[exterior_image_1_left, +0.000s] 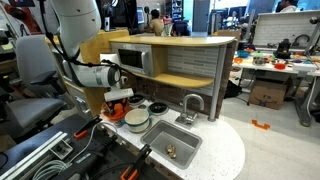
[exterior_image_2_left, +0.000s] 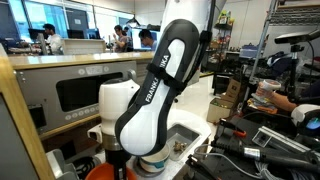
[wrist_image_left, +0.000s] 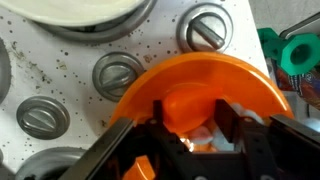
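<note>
An orange bowl (wrist_image_left: 245, 82) fills the middle of the wrist view, with pale pieces (wrist_image_left: 222, 115) inside it. My gripper reaches into the bowl, its dark fingertips apart. Between them shows a smooth, rounded orange shape (wrist_image_left: 188, 102); whether the fingers press on it I cannot tell. In the first exterior view, the orange bowl (exterior_image_1_left: 116, 112) stands at the near left of the counter, under the white arm. The second exterior view has the bowl (exterior_image_2_left: 102, 173) at the bottom edge, partly cut off, below the wrist.
Stove knobs (wrist_image_left: 117, 72) and a pale dish (wrist_image_left: 75, 10) border the bowl. Stacked pale dishes (exterior_image_1_left: 136, 118) stand to its right, before the sink (exterior_image_1_left: 174, 140) with its faucet (exterior_image_1_left: 193, 103). A green object (wrist_image_left: 290, 48) lies beside the counter edge. The counter's right side is clear.
</note>
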